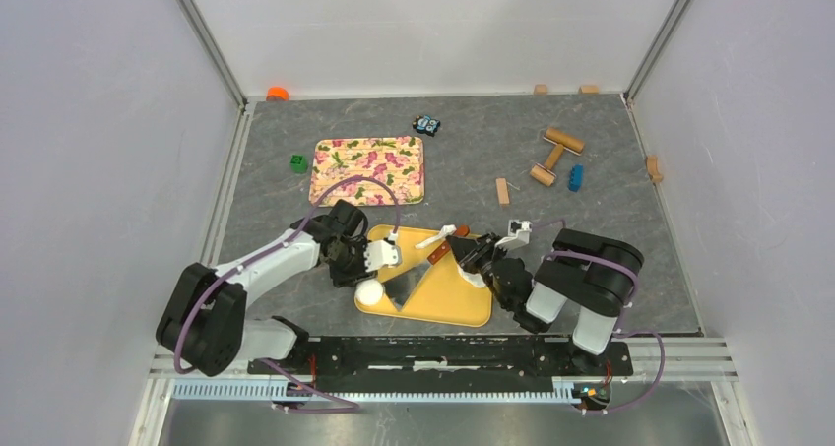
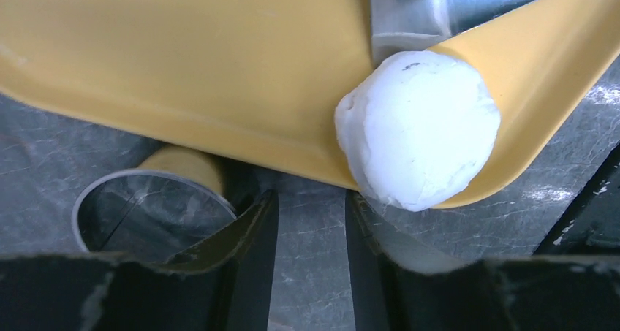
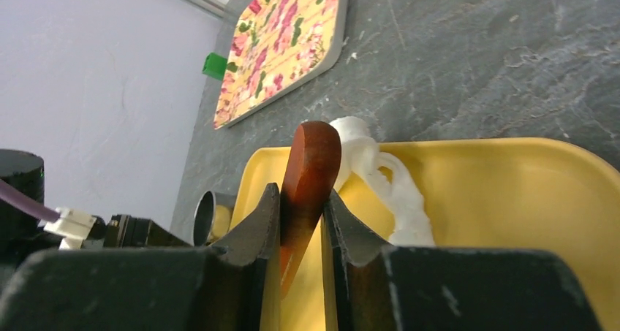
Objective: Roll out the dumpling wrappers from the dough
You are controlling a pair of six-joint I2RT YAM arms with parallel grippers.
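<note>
A white dough lump (image 2: 418, 130) sits in the near-left corner of the yellow tray (image 1: 448, 303), beside the blade (image 1: 404, 286) of a wooden-handled scraper. My left gripper stands open at the tray's edge, beside the lump, nothing between its fingers. My right gripper has the scraper's reddish wooden handle (image 3: 311, 156) between its fingers; whether it grips it is unclear. A white spatula-like or twisted piece (image 3: 402, 199) lies behind the handle.
A floral board (image 1: 366, 165) lies behind the tray, with a green block (image 1: 298, 163) to its left. A metal cutter (image 2: 150, 207) is beside the tray. Wooden rollers (image 1: 556, 151) and a blue object (image 1: 576, 177) lie back right. The middle back is mostly clear.
</note>
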